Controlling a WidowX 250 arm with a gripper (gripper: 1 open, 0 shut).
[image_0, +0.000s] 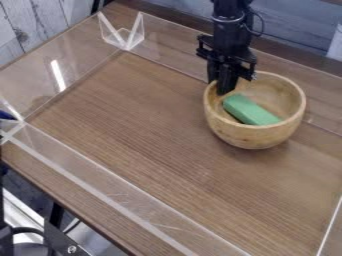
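My black gripper (230, 72) reaches down from the top centre to the back-left rim of a wooden bowl (254, 136), its fingertips at the rim or just inside it. It looks shut, though what is between the fingers is hard to make out, probably the bowl's rim. A green oblong block (250, 110) lies in the bowl.
The wooden table (134, 150) is clear to the left and front of the bowl. A clear angular plastic piece (122, 32) stands at the back left edge. A wall runs behind the bowl.
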